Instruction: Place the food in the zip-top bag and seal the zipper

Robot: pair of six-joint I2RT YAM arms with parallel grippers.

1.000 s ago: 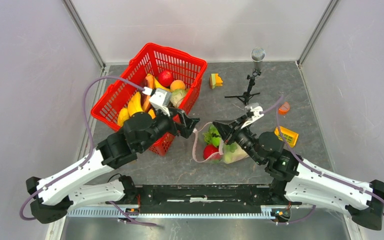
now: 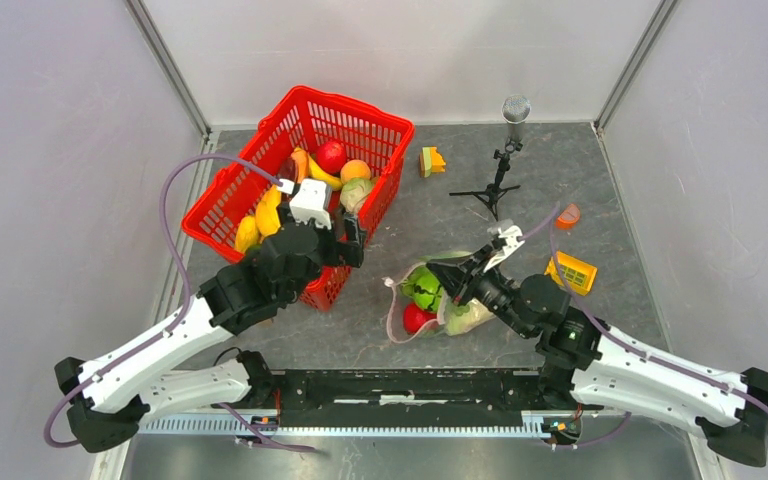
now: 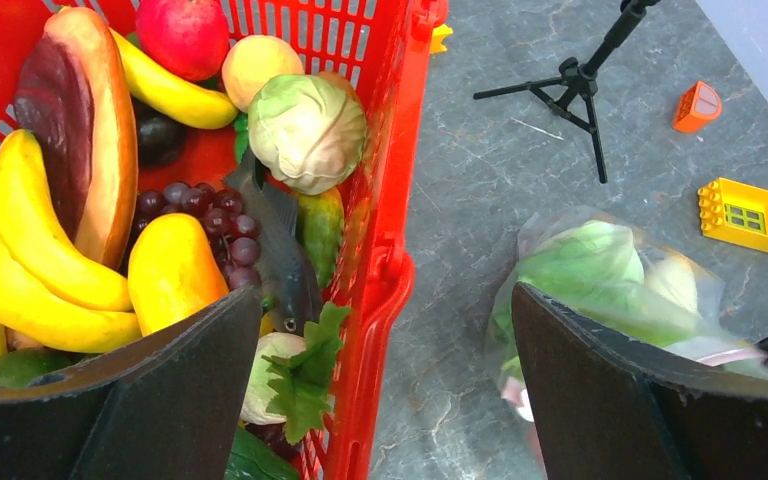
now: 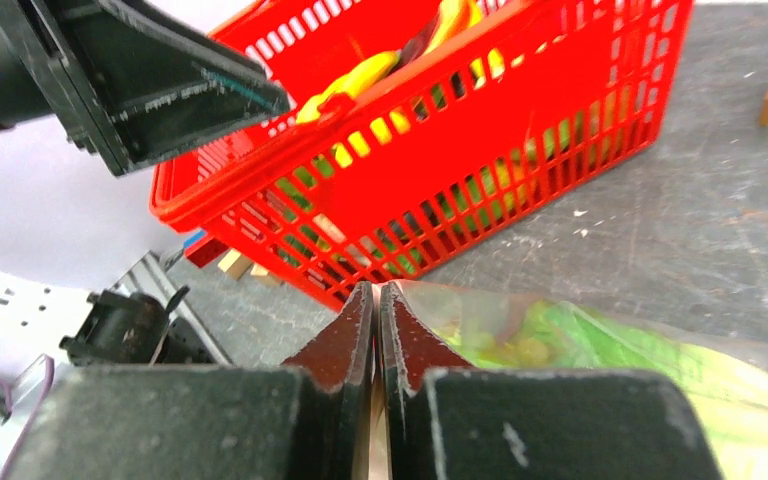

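Note:
The clear zip top bag lies on the table's front middle, its pink-edged mouth to the left. Inside show a green melon-like item, a red round food and pale green vegetables. My right gripper is shut on the bag's film at the mouth's edge. Over the red basket's right front side, my left gripper stands open with nothing between its fingers. Below it in the left wrist view, the red basket holds bananas, a cabbage, grapes and a mango.
A black microphone stand rises at the back right. A yellow crate, an orange piece and a yellow-green block lie loose on the table. Bare table separates basket and bag.
My right gripper and the bag's mouth shifted slightly toward the table's front. From near the bag's mouth, the left gripper has drawn back left toward the basket.

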